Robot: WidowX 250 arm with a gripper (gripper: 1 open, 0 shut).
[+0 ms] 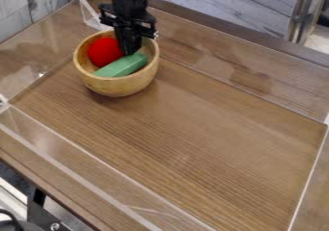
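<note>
A round wooden bowl (pixel 118 86) stands at the upper left of the table, holding a red object (pixel 104 50) and a green block (pixel 121 69). My black gripper (pixel 125 45) reaches down from the top edge over the bowl's far part, its tip at the contents. The fingertips are dark and small, so whether anything is between them is hard to see.
The wooden table (pixel 206 148) is clear to the right and toward the front. A white wall or ledge runs along the back right, and a pale panel stands at the upper left corner.
</note>
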